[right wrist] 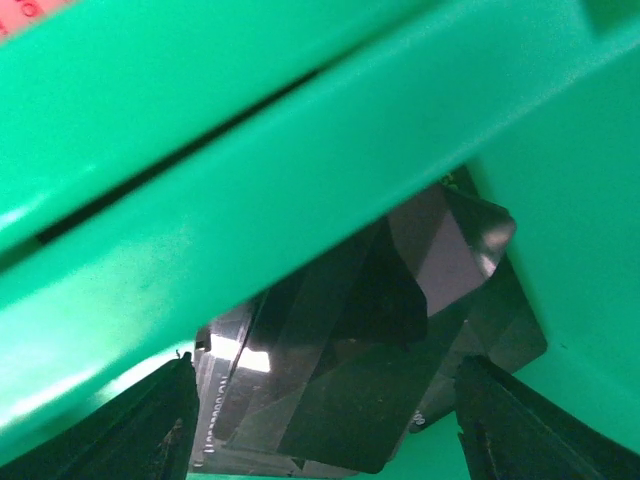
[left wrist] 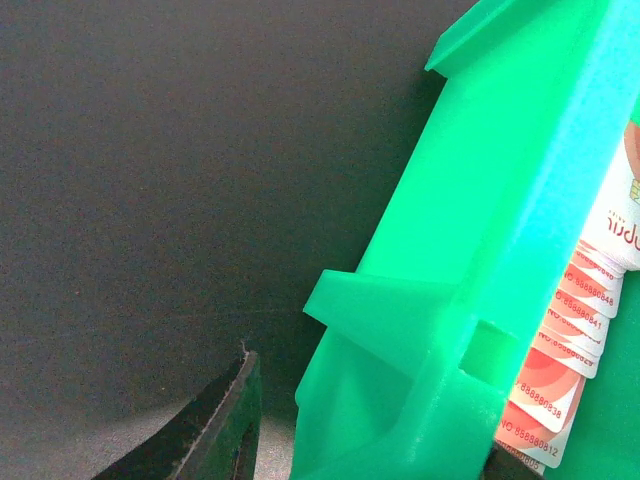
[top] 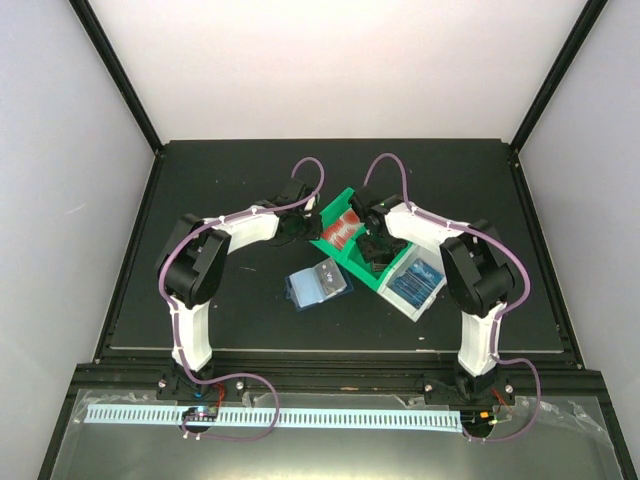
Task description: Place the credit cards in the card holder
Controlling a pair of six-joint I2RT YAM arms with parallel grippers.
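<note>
The blue card holder [top: 318, 284] lies open on the table, showing pale clear pages, close to the green bin [top: 350, 262]. Red-and-white cards [top: 342, 229] fill the bin's upper-left compartment. Overlapping black cards [right wrist: 340, 370] lie in the other green compartment, partly hidden under its wall in the right wrist view. Blue cards [top: 417, 284] rest in a white bin [top: 402, 304]. My left gripper [top: 316, 232] is part open astride the green bin's left wall, a gap showing beside one finger [left wrist: 225, 430]. Open and empty, my right gripper is over the black cards.
The two bins form one slanted row, the white one nearest the front. The black table [top: 200, 320] is bare to the left, at the back and at the far right.
</note>
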